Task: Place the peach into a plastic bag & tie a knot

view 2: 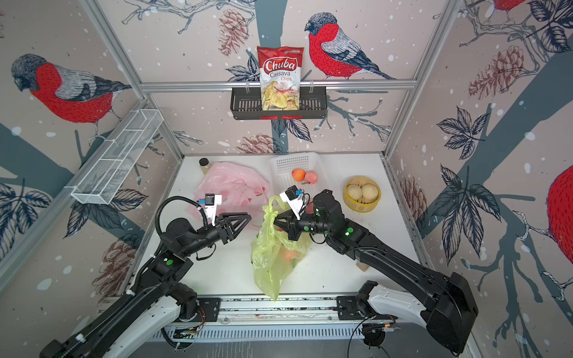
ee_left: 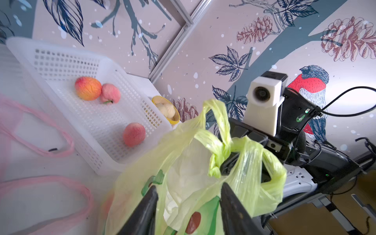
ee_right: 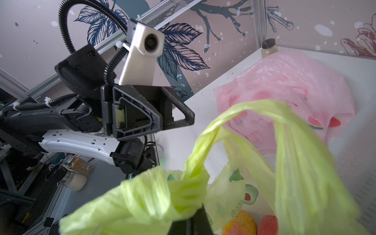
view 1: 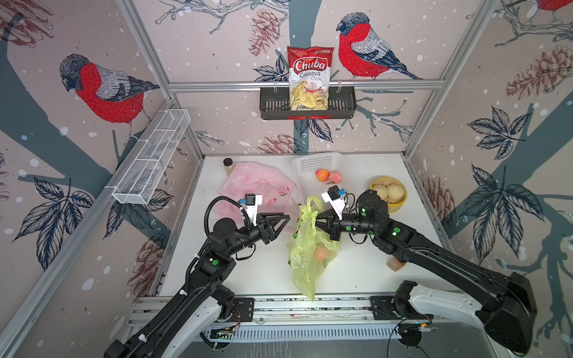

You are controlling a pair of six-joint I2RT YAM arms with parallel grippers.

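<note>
A yellow-green plastic bag (view 1: 307, 262) hangs from my right gripper (view 1: 324, 223), which is shut on its twisted, knotted-looking upper part; long loops of plastic arch above in the right wrist view. Peach-coloured fruit (view 2: 289, 254) shows through the bag's lower part, and more at the bottom of the right wrist view (ee_right: 239, 224). My left gripper (view 1: 277, 223) is open, left of the bag, with nothing held; in the left wrist view its fingers point at the bag's loose folds.
A white basket (ee_left: 58, 66) with several fruits stands behind the bag. A pink bag (view 1: 250, 179) lies at the back left, near a small jar (view 1: 228, 169). A yellow steamer with buns (view 1: 388, 192) sits at right.
</note>
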